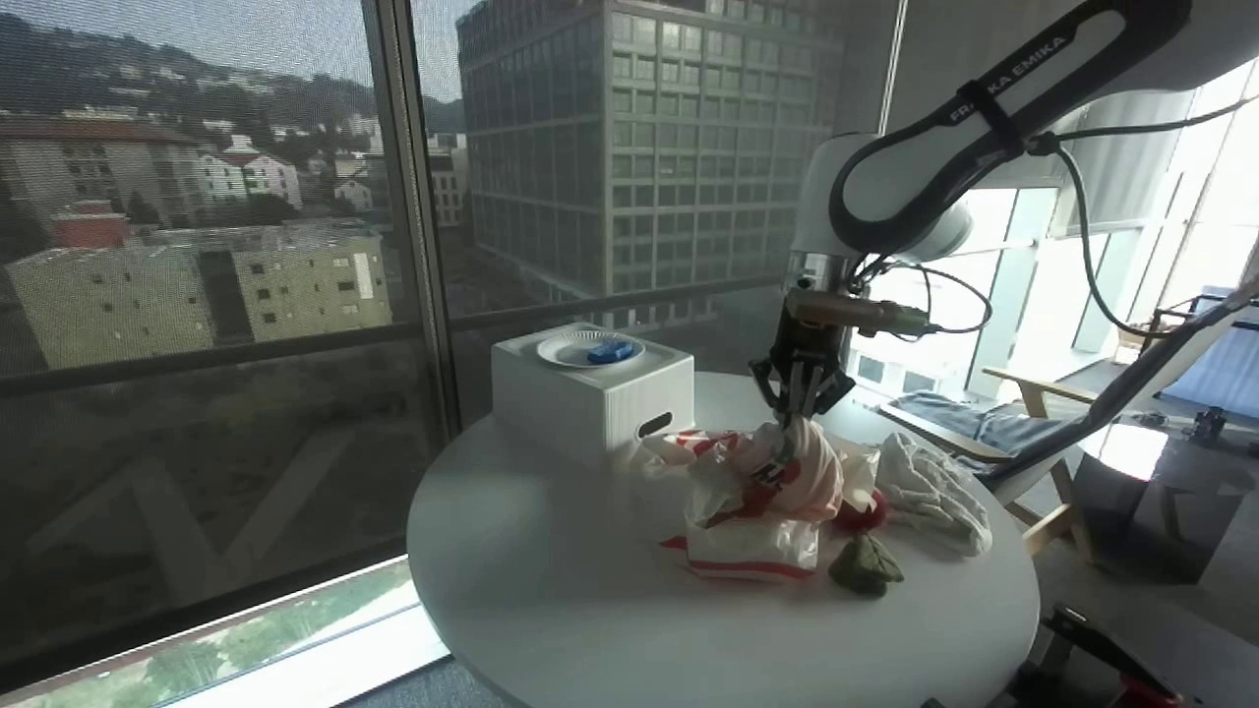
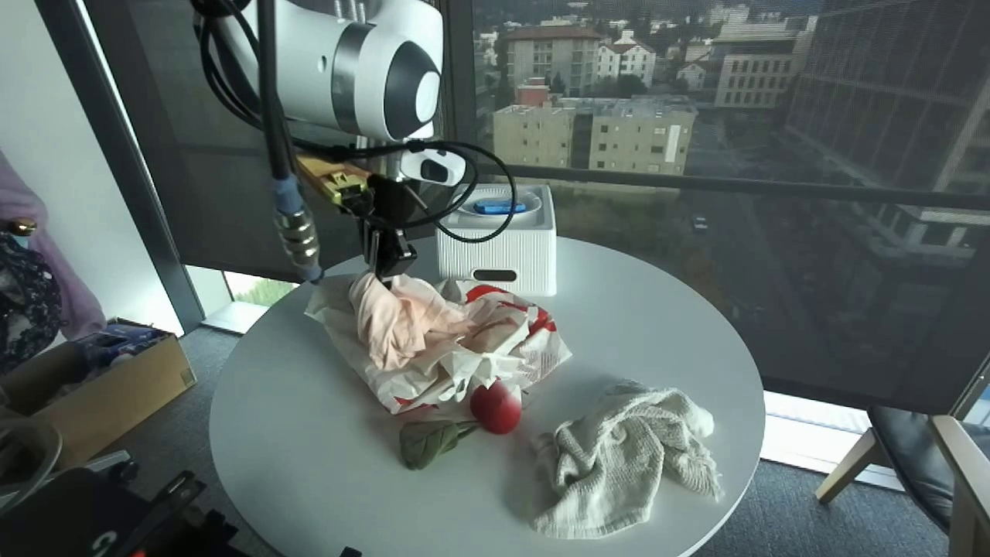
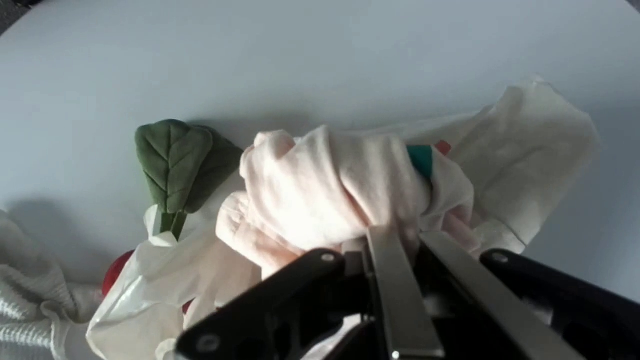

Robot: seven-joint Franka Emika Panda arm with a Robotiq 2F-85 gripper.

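A pale pink cloth (image 1: 809, 478) with dark lettering is bunched on top of a white and red plastic bag (image 1: 755, 549) lying on the round table. My gripper (image 1: 792, 415) points down from above, shut on the cloth's upper folds. In exterior view 2 the cloth (image 2: 394, 320) spreads over the middle and left of the bag (image 2: 506, 348). In the wrist view the folds of the cloth (image 3: 324, 186) lie at the tips of my gripper, and a small teal patch shows on its right. How deep the cloth sits in the bag cannot be told.
A red vegetable (image 2: 496, 407) with a green leaf (image 2: 428, 444) lies against the bag. A grey-white knit towel (image 2: 631, 455) rests nearby. The white box (image 1: 584, 413) at the back carries a plate (image 1: 555, 350) and a blue item (image 1: 611, 352). The table's left front is bare.
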